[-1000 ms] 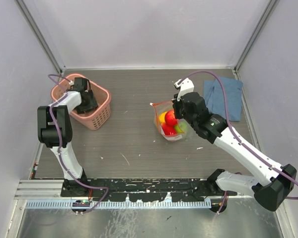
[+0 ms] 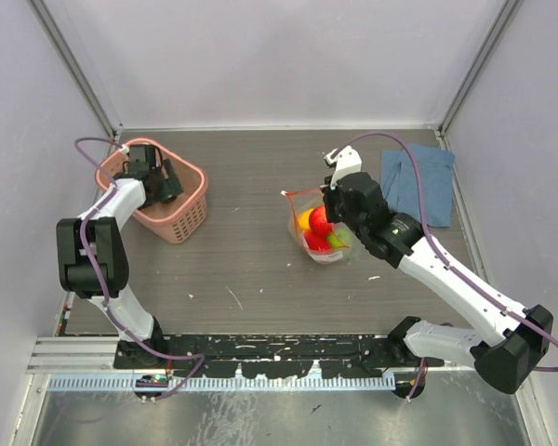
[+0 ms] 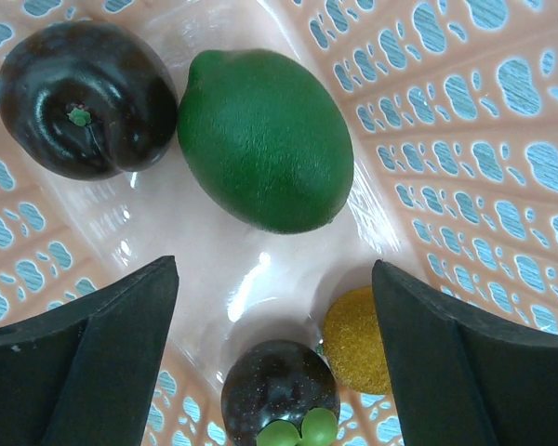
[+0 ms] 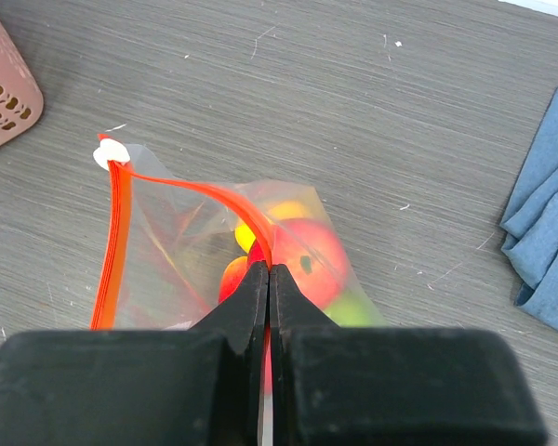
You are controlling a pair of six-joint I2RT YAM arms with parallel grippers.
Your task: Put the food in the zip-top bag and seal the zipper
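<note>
My left gripper is open inside the pink basket [image 2: 191, 214], above a green lime [image 3: 265, 139], a dark plum-like fruit [image 3: 84, 93], an eggplant-like piece [image 3: 274, 390] and a brown round food [image 3: 349, 334]; nothing is between its fingers. The zip top bag [image 2: 298, 218] with orange zipper stands open on the table, holding red [image 2: 321, 219], yellow [image 2: 306, 220] and green food. My right gripper is shut on the bag's orange zipper edge, at the far side of its opening.
A folded blue cloth [image 2: 414, 186] lies at the right back. The grey table [image 2: 232, 279] is clear between basket and bag. Walls enclose the back and sides.
My left arm has shifted slightly leftward within the basket since a second ago. The right arm and the bag look unchanged.
</note>
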